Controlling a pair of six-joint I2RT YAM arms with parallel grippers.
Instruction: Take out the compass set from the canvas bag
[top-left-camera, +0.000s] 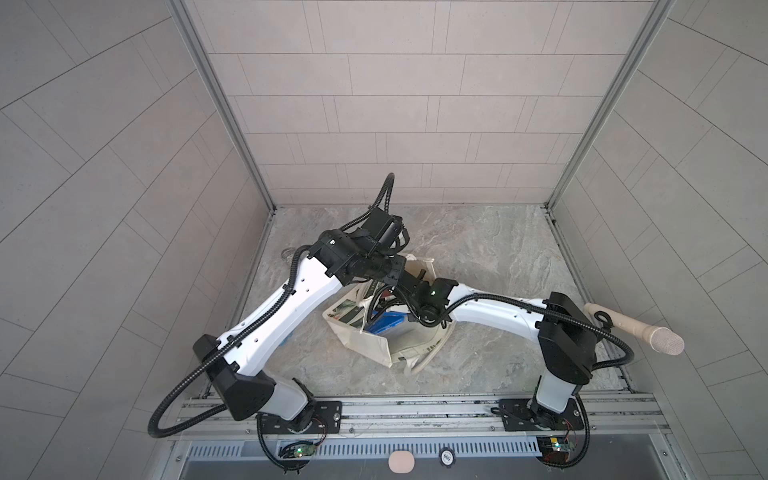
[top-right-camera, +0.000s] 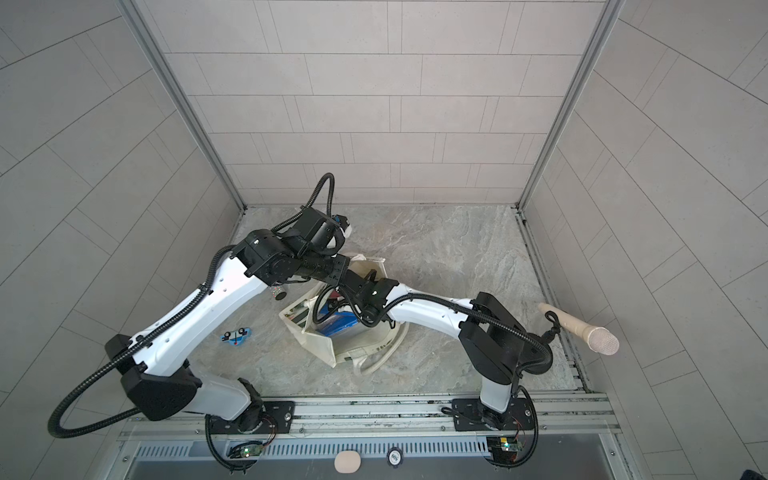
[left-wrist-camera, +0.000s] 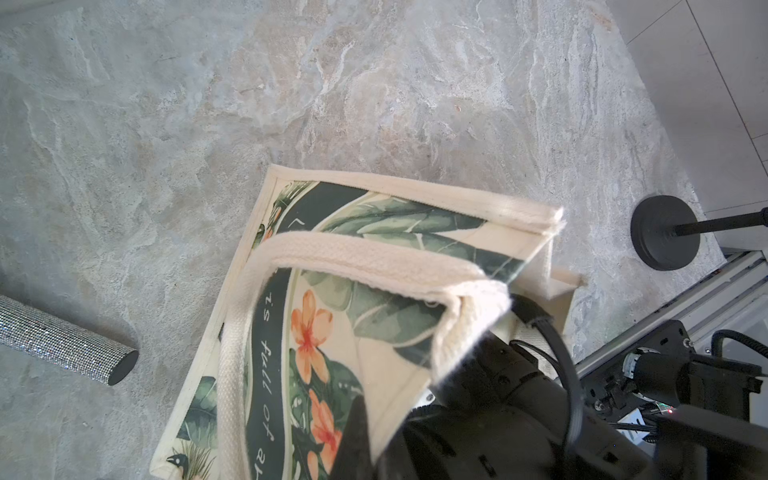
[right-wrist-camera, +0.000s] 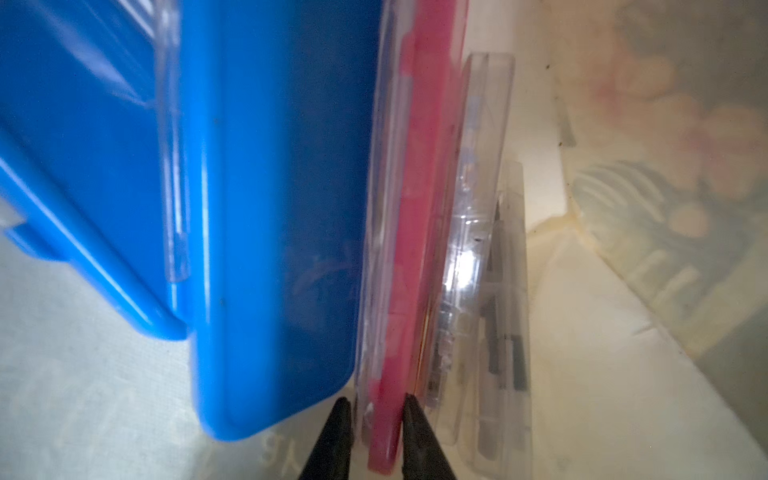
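Note:
The cream canvas bag (top-left-camera: 360, 341) stands mid-table, its leaf-printed wall (left-wrist-camera: 384, 320) filling the lower left wrist view. That wall's edge narrows into my left gripper, which is shut on the fabric. Inside the bag, my right gripper points down with its fingers apart, astride the lower end of a slim pink-and-clear case (right-wrist-camera: 424, 160). The right-hand finger (right-wrist-camera: 416, 432) appears against the case; a gap shows on the other side. Which case is the compass set, I cannot tell.
Blue boxes (right-wrist-camera: 280, 200) stand left of the pink case, and clear cases (right-wrist-camera: 472, 240) stand close on its right. A glittery cylinder (left-wrist-camera: 72, 340) lies beside the bag. A small blue toy car (top-right-camera: 235, 336) is on the table. The table's back right is clear.

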